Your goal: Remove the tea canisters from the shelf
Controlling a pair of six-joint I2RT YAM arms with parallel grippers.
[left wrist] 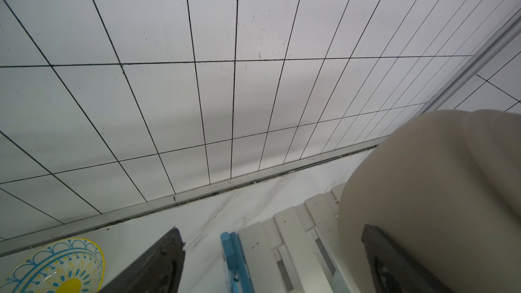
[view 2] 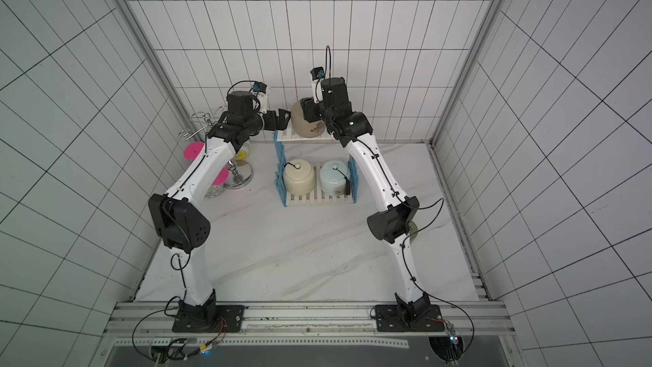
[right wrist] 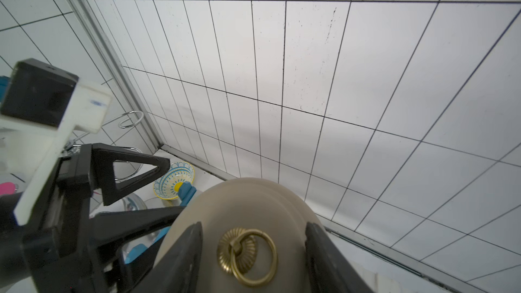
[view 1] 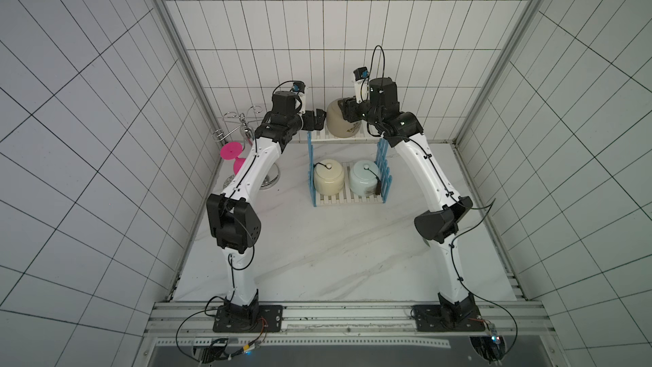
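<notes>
A large beige canister [view 1: 341,125] stands on the upper shelf [view 1: 324,138], and its lid ring [right wrist: 254,256] faces the right wrist view. My right gripper is over the lid with its fingers parted, one on each side of the ring and clear of it. At the canister's left side is my left gripper [view 1: 320,119], its fingers [left wrist: 160,263] spread wide; the right-hand one overlaps the canister's wall, and I cannot tell if they touch. A cream canister [view 1: 329,180] and a pale blue canister [view 1: 365,180] rest upright on the lower shelf.
Blue side frames [view 1: 312,176] bound the white-slatted shelf. To the left stands a metal rack [view 1: 244,125] with pink items [view 1: 231,151] and a patterned bowl [left wrist: 62,268]. Tiled walls [view 1: 339,27] enclose the back and sides. The marble counter [view 1: 339,251] in front is clear.
</notes>
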